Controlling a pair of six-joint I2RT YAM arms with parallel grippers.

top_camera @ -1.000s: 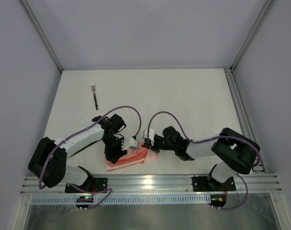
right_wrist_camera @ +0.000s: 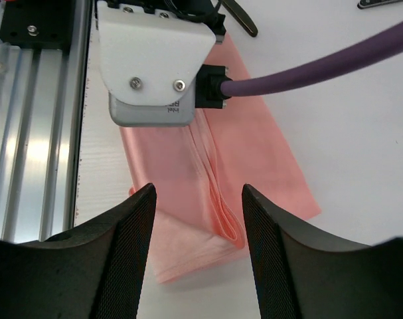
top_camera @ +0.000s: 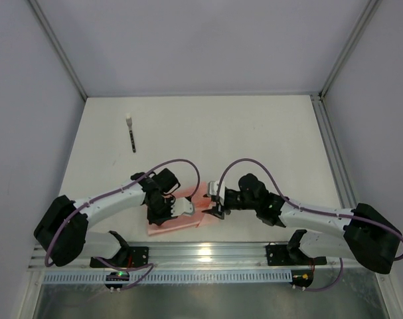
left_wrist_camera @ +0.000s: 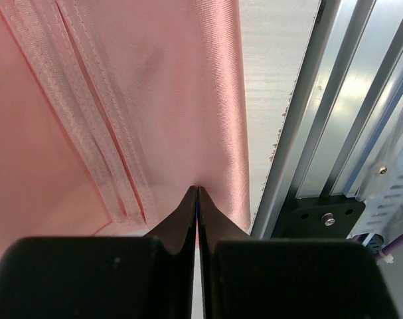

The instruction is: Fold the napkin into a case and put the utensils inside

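Note:
The pink napkin lies folded near the table's front edge, partly covered by both arms. Its folded band and seams fill the left of the left wrist view. My left gripper is shut at the napkin's surface, with nothing visible between its fingertips. My right gripper stands open above the napkin's right end, where a flap slants outward from the fold; its fingers are empty. A fork lies at the back left. The dark handle end of another utensil shows beyond the napkin.
The metal rail runs along the table's front edge, close to the napkin. The left arm's wrist housing hangs over the napkin. White table at the back and right is clear.
My right arm has swung and its gripper shifted right and slightly toward the front. The left arm moved slightly toward the front, now covering the dark utensil seen earlier.

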